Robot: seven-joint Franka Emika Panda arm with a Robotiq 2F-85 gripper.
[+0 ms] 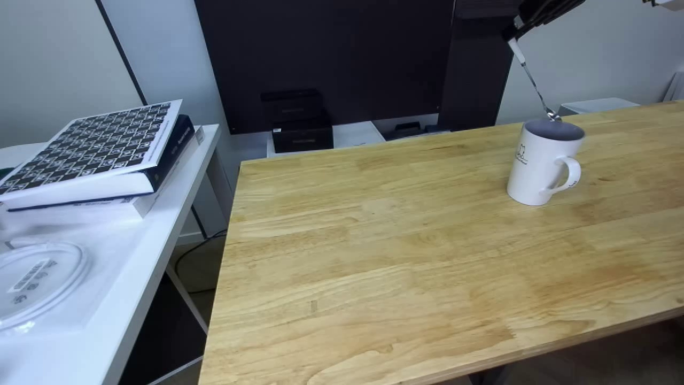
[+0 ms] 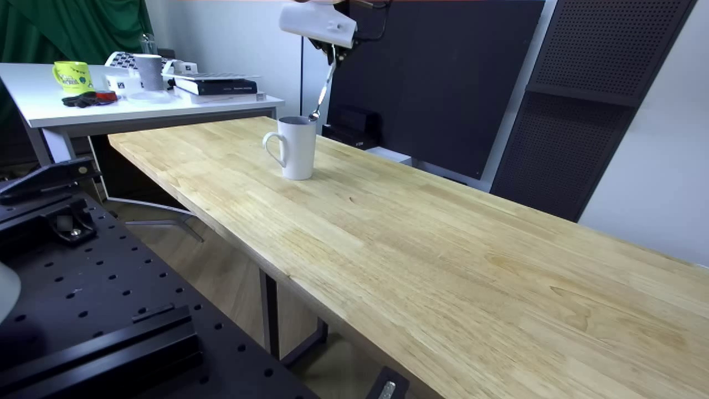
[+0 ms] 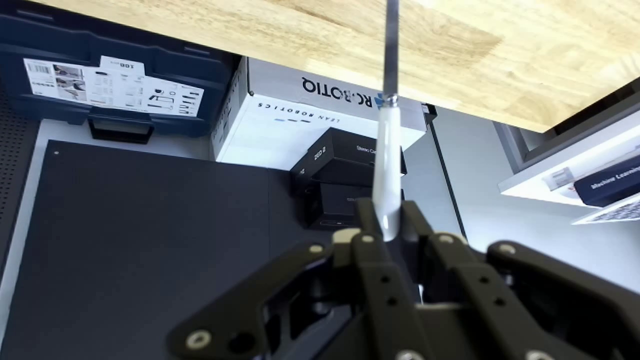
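Note:
A white mug point(image 1: 538, 168) with a grey inside stands upright on the wooden table. Its handle faces the front right in exterior view 1. My gripper is shut on the white handle of a metal spoon point(image 3: 388, 157). From the gripper, the spoon point(image 1: 531, 79) slants downward, its bowl end at the mug's far rim. In exterior view 2 the spoon tip also shows beside the rim of the mug point(image 2: 298, 147); whether it touches the rim I cannot tell. The wrist view does not show the mug or the spoon's tip.
The wooden table point(image 1: 385, 256) is otherwise clear. A white side table point(image 2: 73, 114) carries books point(image 2: 216, 86), a yellow-green mug point(image 2: 73, 76) and other items. Boxes point(image 3: 324, 108) lie beyond the table's far edge.

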